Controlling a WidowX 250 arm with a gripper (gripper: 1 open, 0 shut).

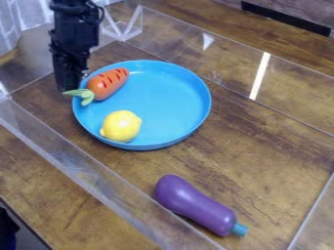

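Note:
My gripper [70, 78] is at the upper left, pointing down just left of the blue plate, by the carrot's leafy end. It looks shut; I see nothing held in it. On the blue plate [170, 103] lie an orange carrot [107, 83] with green top and a yellow lemon [121, 125]. A purple eggplant [196, 204] lies on the wooden table in the lower right, off the plate.
Clear walls border the wooden table [261, 146] along the left, back and right. Bare wood lies right of the plate and below it.

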